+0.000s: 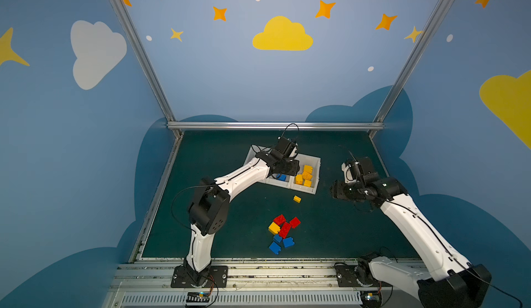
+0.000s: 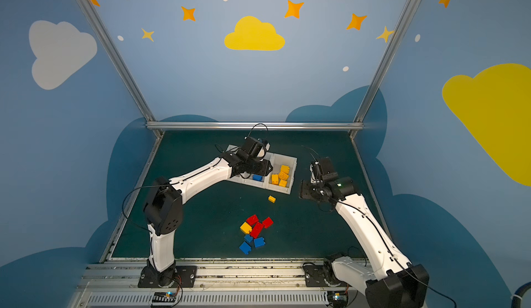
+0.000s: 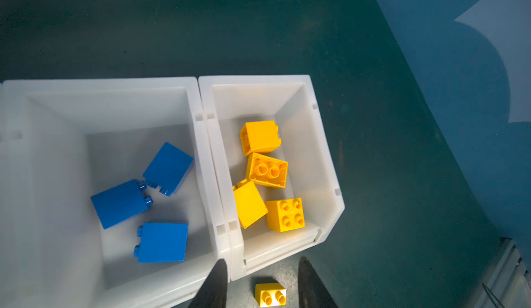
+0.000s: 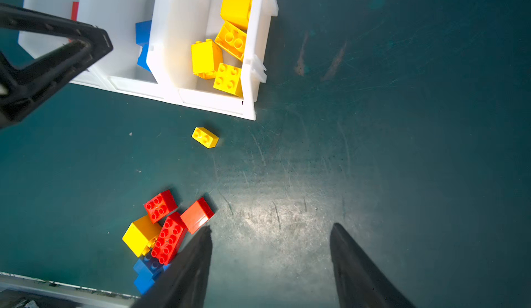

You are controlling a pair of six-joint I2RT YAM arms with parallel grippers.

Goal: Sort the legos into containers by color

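Observation:
A small yellow brick (image 3: pixel 270 295) lies on the table just in front of the yellow compartment. My left gripper hangs over the bins with its fingers apart and empty; the small brick shows between and below them. Three blue bricks (image 3: pixel 163 242) rest in the middle compartment, and several yellow bricks (image 3: pixel 261 136) in the right one. A red brick (image 4: pixel 74 10) shows in the left compartment, mostly hidden by the left arm. Right of the bins, my right gripper is open and holds nothing. Red (image 1: pixel 284 230), yellow (image 1: pixel 273 228) and blue bricks (image 1: pixel 275 247) lie clustered near the front.
The joined white containers (image 1: pixel 317 176) stand at the table's centre back. Table surface (image 4: pixel 387 169) to the right of the bins is bare. My left arm stretches across the left and middle compartments in both top views.

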